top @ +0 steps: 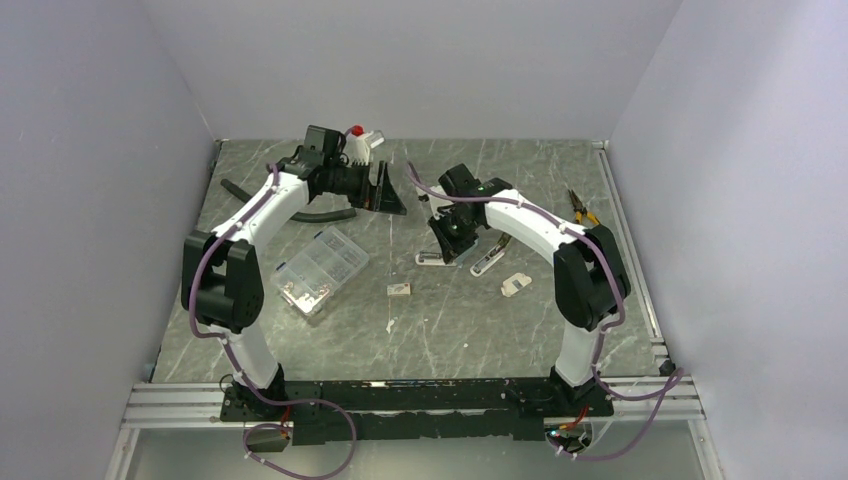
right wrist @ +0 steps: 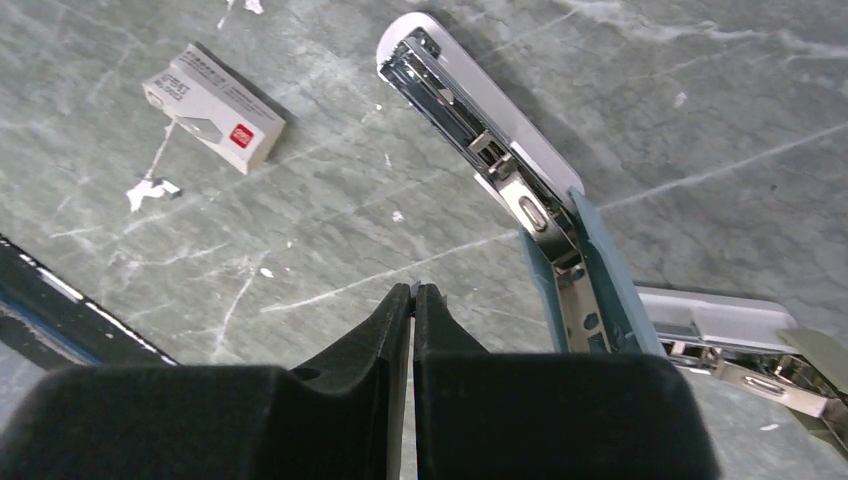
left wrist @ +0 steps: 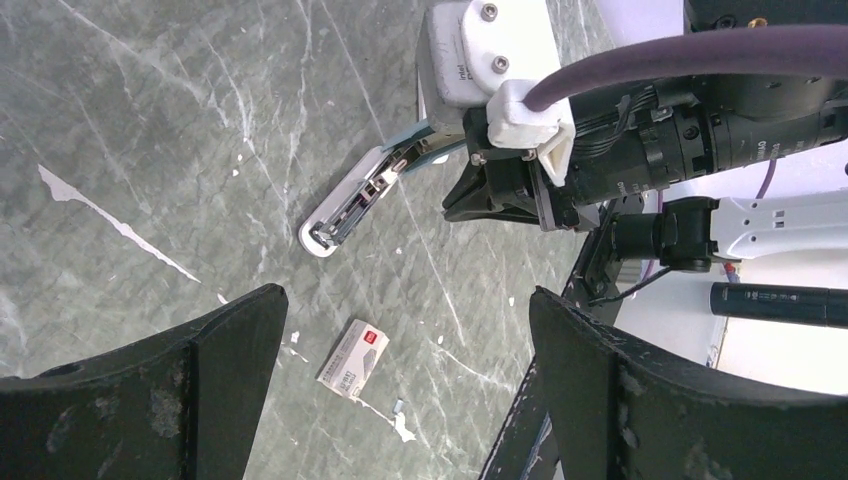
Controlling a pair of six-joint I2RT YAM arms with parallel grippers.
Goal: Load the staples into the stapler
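Note:
An opened light-blue stapler (left wrist: 350, 205) lies with its long metal channel exposed and its blue top (right wrist: 610, 270) raised at one end. My right gripper is above the table beside it, shut, with what looks like a tiny piece of metal at its tips, too small to be sure. A white staple box (left wrist: 352, 358) lies nearer the front, apart from the stapler. My left gripper stands open and empty, high over the table at the back left, looking down on the stapler.
A second opened stapler (right wrist: 730, 315) lies to the right, with pliers (top: 578, 208) beyond it and a small white piece (top: 515, 284). A compartment box (top: 320, 270) and a dark curved strip (top: 325, 216) occupy the left. The front middle is mostly clear.

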